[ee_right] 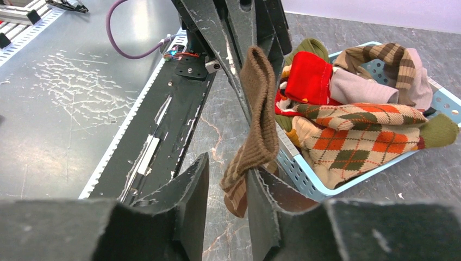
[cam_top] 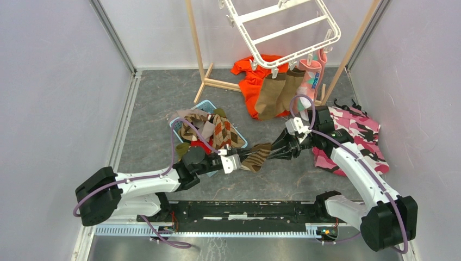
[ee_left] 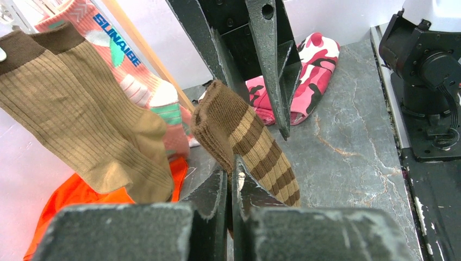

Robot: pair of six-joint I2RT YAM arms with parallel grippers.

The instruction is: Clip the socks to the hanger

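A brown striped sock [cam_top: 257, 157] [ee_left: 261, 157] [ee_right: 253, 144] is held by my left gripper [cam_top: 247, 154], shut on it. My right gripper [cam_top: 274, 148] is part open around the sock's other side, its fingers close to the fabric. The white clip hanger [cam_top: 291, 56] carries olive socks [cam_top: 269, 98] [ee_left: 81, 109] and pink socks [cam_top: 307, 81] at the back.
A blue basket [cam_top: 244, 142] [ee_right: 321, 185] of mixed socks stands left of the grippers. Orange cloth [cam_top: 247, 81] is behind the olive socks. A pink camouflage bag [cam_top: 359, 141] lies at the right, beside the wooden stand.
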